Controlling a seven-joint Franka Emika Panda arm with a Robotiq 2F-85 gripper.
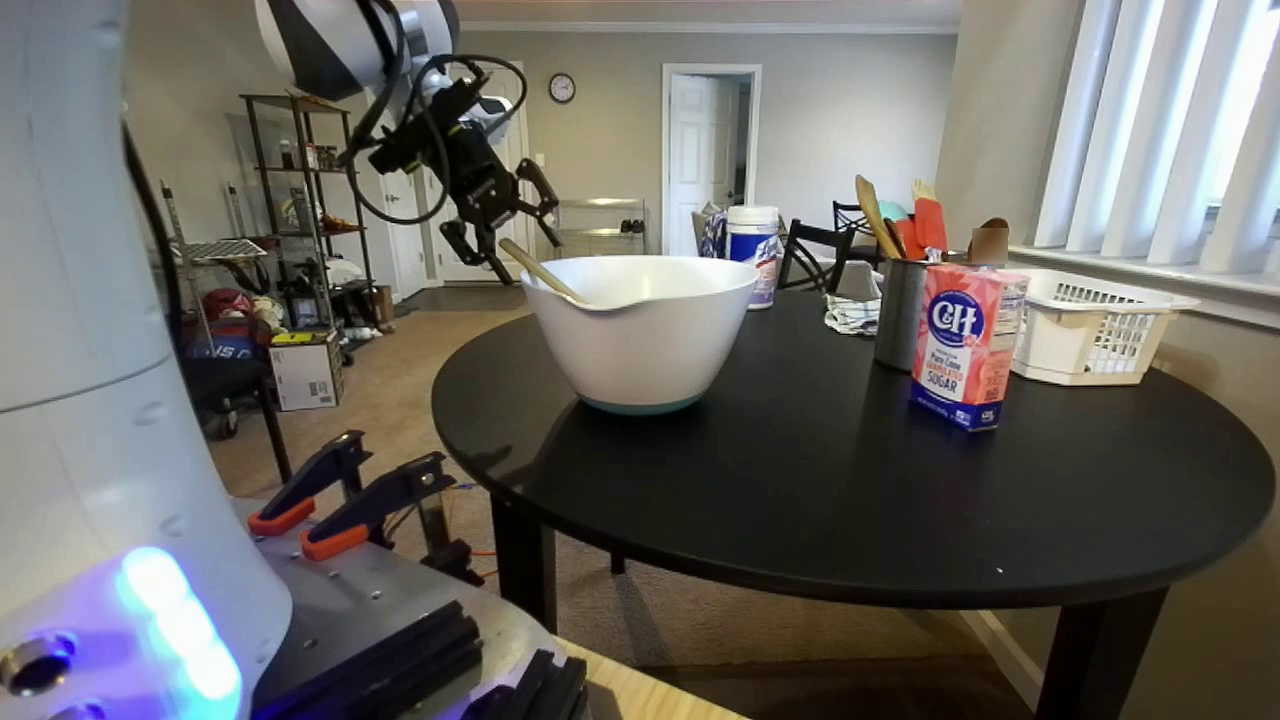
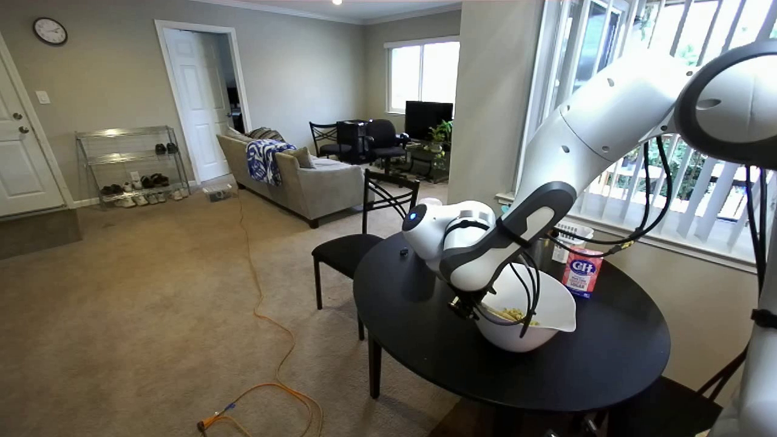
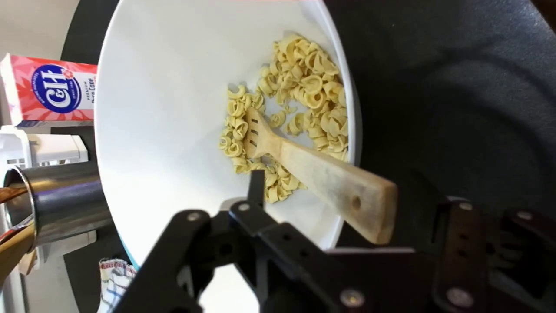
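Note:
A white mixing bowl (image 1: pixel 642 330) with a teal base stands on the black round table, pasta pieces (image 3: pixel 312 88) lying in its bottom. Leaning inside it is a slotted wooden spoon (image 3: pixel 318 169), its head among the pasta and its handle sticking out over the rim. My gripper (image 1: pixel 530 258) is just at the handle's end, at the bowl's left side. In the wrist view, its dark fingers (image 3: pixel 256 188) stand apart on either side of the handle. Room shows between them and the wood, so the gripper is open and holds nothing.
A pink sugar box (image 1: pixel 960 348) stands to the right on the table (image 1: pixel 780 504), before a metal utensil holder (image 1: pixel 900 318) and a white basket (image 1: pixel 1086 330). A wipes canister (image 1: pixel 753 246) is behind the bowl. The table's front is clear.

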